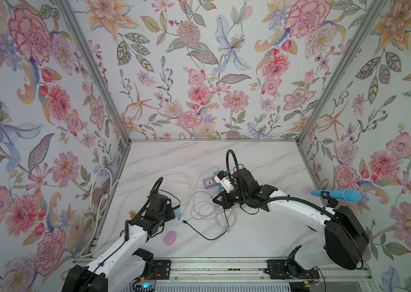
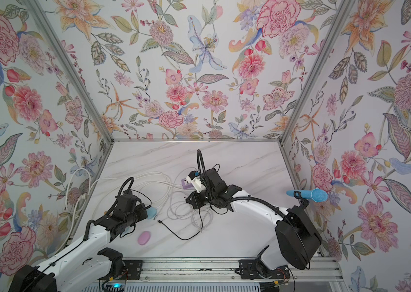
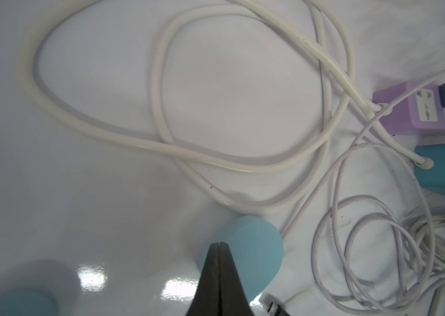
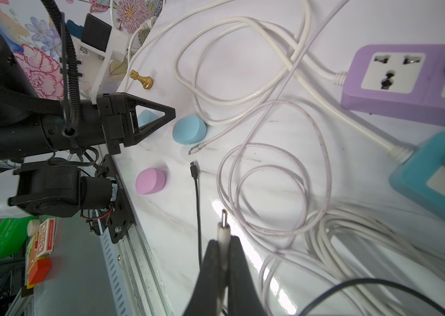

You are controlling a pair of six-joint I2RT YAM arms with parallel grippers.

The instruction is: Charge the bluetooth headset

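A light blue rounded case (image 3: 256,252) lies on the table in the left wrist view, partly covered by my left fingers. My left gripper is shut with its tips together and nothing between them; the case sits outside the fingers. In the right wrist view, that case (image 4: 189,130) shows just beyond the left gripper's tips. A second light blue object (image 3: 19,304) is cut off at the lower left. My right gripper is shut on a slim white plug with a metal tip (image 4: 224,218), above the cables.
A purple power strip (image 4: 356,100) and a blue one (image 4: 401,176) stand near the right arm. White cables (image 4: 264,163) coil between the arms. A black cable's plug (image 4: 194,169), a pink rounded object (image 4: 150,181) and a gold chess piece (image 4: 141,79) lie on the table.
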